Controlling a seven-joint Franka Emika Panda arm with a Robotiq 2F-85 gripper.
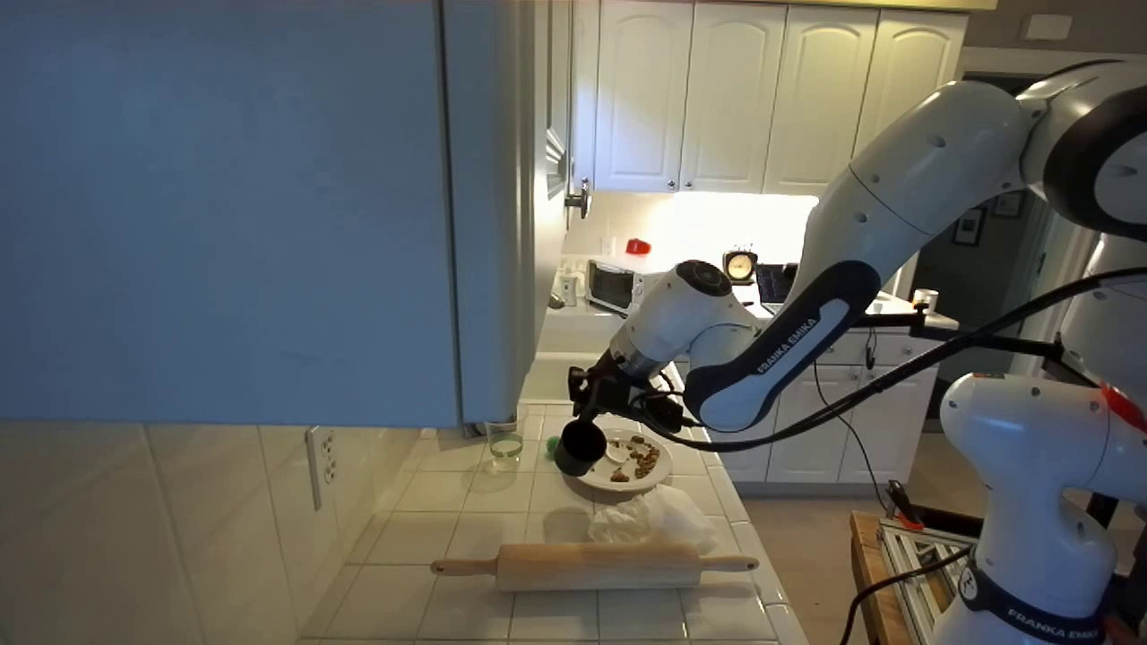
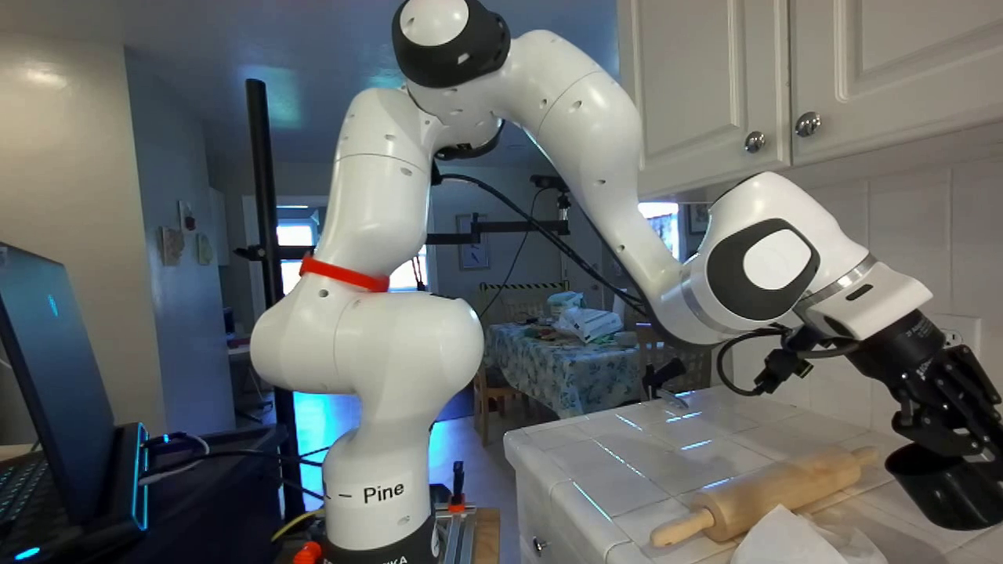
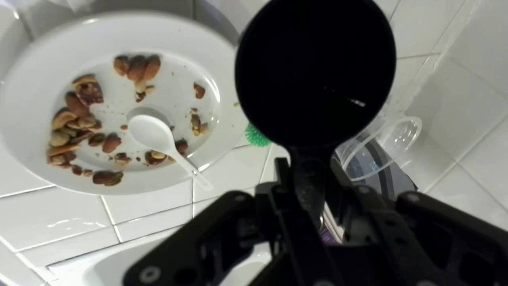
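Observation:
A black cup with a short handle (image 3: 314, 71) fills the upper middle of the wrist view. My gripper is shut on that handle, one finger on each side. In exterior view 1 the cup (image 1: 582, 447) hangs tilted at the left side of the white plate (image 1: 658, 482), nearer the camera than my gripper (image 1: 586, 414). Exterior view 2 shows the cup (image 2: 945, 489) over the counter at the right edge. The cup's inside is too dark to read, apart from a small bright fleck.
Nuts and a white spoon (image 3: 151, 133) lie on the plate. Close by are a green spiky ball (image 3: 257, 136) and a clear glass (image 3: 381, 147). A crumpled white bag (image 1: 656, 518) and a rolling pin (image 1: 597, 566) occupy the front counter. The cabinet (image 1: 486, 215) overhangs the left.

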